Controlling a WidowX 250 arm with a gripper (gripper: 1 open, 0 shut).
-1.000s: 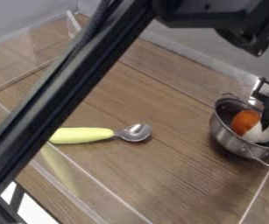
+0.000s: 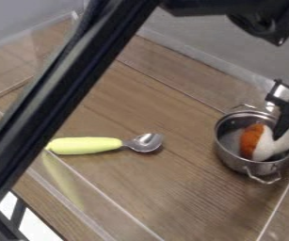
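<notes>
A steel pot [image 2: 232, 155] with loop handles stands at the right of the camera view, holding an orange and white object [image 2: 252, 141], perhaps a plush item. My gripper [image 2: 286, 118] reaches in from the right edge, shut on the white part of that object, partly hidden by it and cut off by the frame. A spoon with a yellow-green handle [image 2: 87, 145] lies on the wooden surface at the left.
The wooden surface [image 2: 153, 188] is clear between spoon and pot. A pale wall rises behind. A black arm beam crosses the left and top of the view.
The pot and the object in it have shifted slightly left and down in the view. The gripper and upper arm moved a little, while the spoon stayed put.
</notes>
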